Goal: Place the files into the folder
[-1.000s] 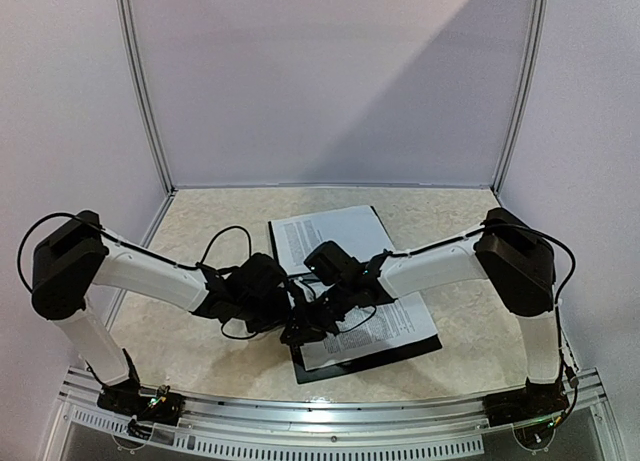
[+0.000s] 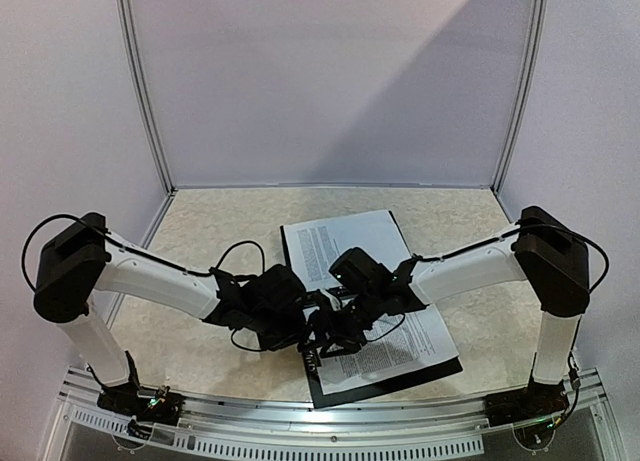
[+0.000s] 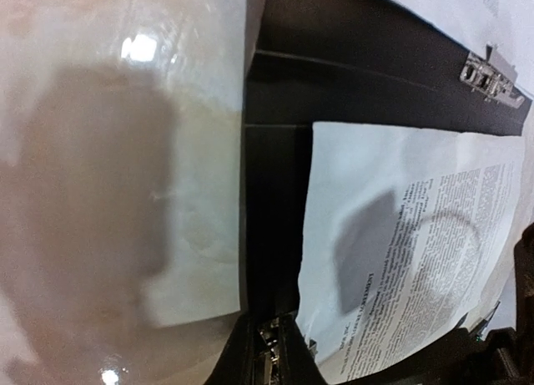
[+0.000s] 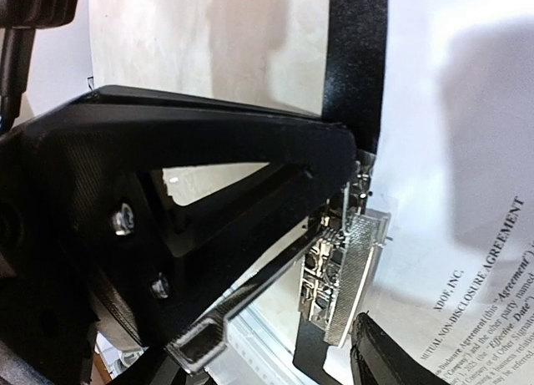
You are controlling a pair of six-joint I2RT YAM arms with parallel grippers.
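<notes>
A black folder (image 2: 330,393) lies open on the table, with a printed sheet on each half, one far (image 2: 335,239) and one near (image 2: 418,343). Both halves carry a metal clip; the far clip (image 3: 492,80) shows in the left wrist view. At the near half's left edge, my left gripper is down at the near clip (image 4: 342,276), metal showing between its narrowly spaced fingers; whether they grip it is unclear. My right gripper stands open beside the same clip, its fingers wide apart. The near clip is largely hidden in the top view.
The two arms meet closely over the folder's left side. Bare table (image 2: 190,346) lies to the left, with less free room at the right. A metal rail (image 2: 330,411) runs along the front edge.
The folder with its sheets has slid right and toward the front edge. Both grippers have moved right along with it, staying at the near half's left edge.
</notes>
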